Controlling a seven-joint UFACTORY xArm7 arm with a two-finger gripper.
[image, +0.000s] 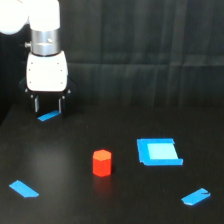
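A red block (102, 163), six-sided in outline, rests on the black table near the middle of the camera view. To its right lies a pale square framed in blue tape (161, 152). My gripper (47, 104) hangs at the upper left, pointing down, its two dark fingers standing apart with no object visible between them. It is well away from the red block, above and behind a strip of blue tape.
Blue tape strips lie at the front left (23, 188), at the front right (196, 197) and by the gripper. A dark curtain (140, 50) closes off the back. Between block and gripper the table is clear.
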